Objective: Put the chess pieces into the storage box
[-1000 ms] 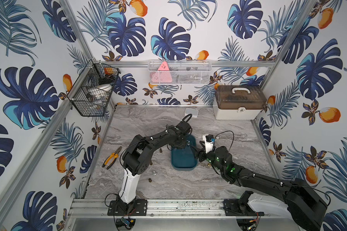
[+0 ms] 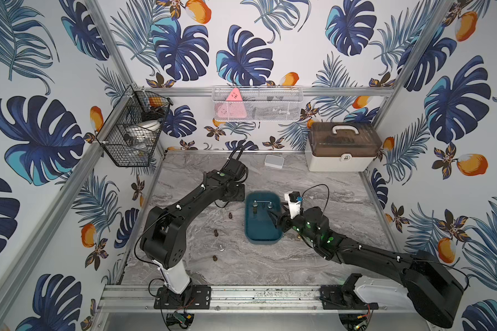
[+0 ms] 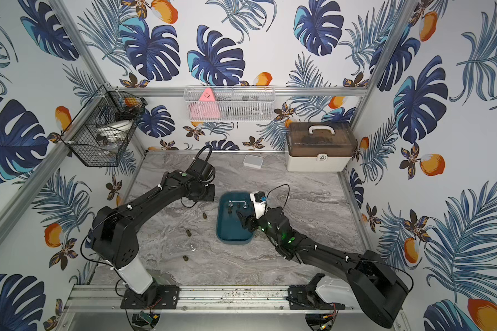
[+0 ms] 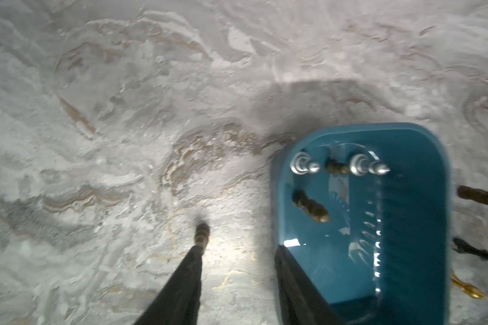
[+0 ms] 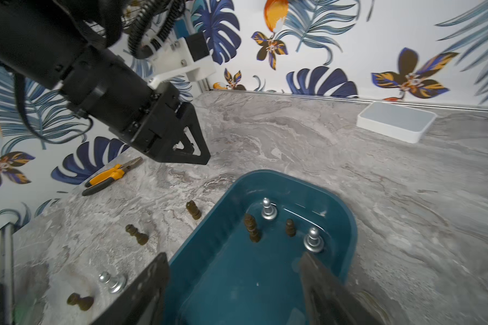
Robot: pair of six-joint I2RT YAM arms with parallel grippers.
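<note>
The blue storage box [image 4: 363, 254] holds several pieces, among them a silver one [image 5: 313, 240] and a dark brown one [image 4: 311, 207]. Left of the box, a brown piece [image 4: 201, 236] is on the table, with more brown pieces and a silver piece [image 5: 112, 282] further along. On the box's right side a dark piece [image 4: 480, 195] and a gold one [image 4: 466, 286] lie outside. My left gripper is open above the table at the box's left, nothing between its fingers. Over the box's right part, my right gripper has its fingers apart and empty.
Yellow-handled pliers [image 5: 112, 175] lie at the table's left. A small white box [image 2: 274, 161] and a lidded brown-and-cream case [image 2: 342, 146] stand at the back. Wire baskets [image 2: 258, 103] hang on the walls. The front middle of the table is free.
My left arm has swung left and back, from over the box to beside it, uncovering the pieces in the box. The right arm has barely shifted.
</note>
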